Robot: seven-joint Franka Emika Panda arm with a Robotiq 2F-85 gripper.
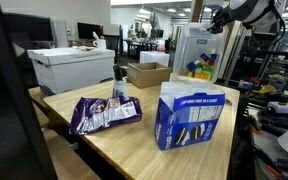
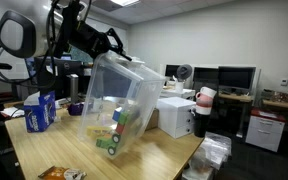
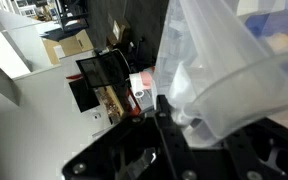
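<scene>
A clear plastic bin point(image 2: 134, 85) hangs tilted over the table in exterior view 2, with colored blocks point(image 2: 112, 136) gathered at its low end. My gripper point(image 2: 112, 42) is shut on the bin's upper rim. Exterior view 1 has the bin point(image 1: 196, 48) at the far right end of the table, the gripper point(image 1: 220, 20) at its top and the blocks point(image 1: 201, 69) showing through its wall. Close up in the wrist view, the translucent rim point(image 3: 224, 95) runs between the fingers. Whether the bin's lowest corner touches the table is hard to tell.
A blue and white box point(image 1: 189, 120) and a purple bag point(image 1: 106, 114) occupy the near table. Behind them are a bottle point(image 1: 119, 82) and a cardboard box point(image 1: 147, 76). A flat brown packet point(image 2: 62, 173) lies at the front edge in exterior view 2. Bare tabletop point(image 2: 164, 155) extends beside the bin.
</scene>
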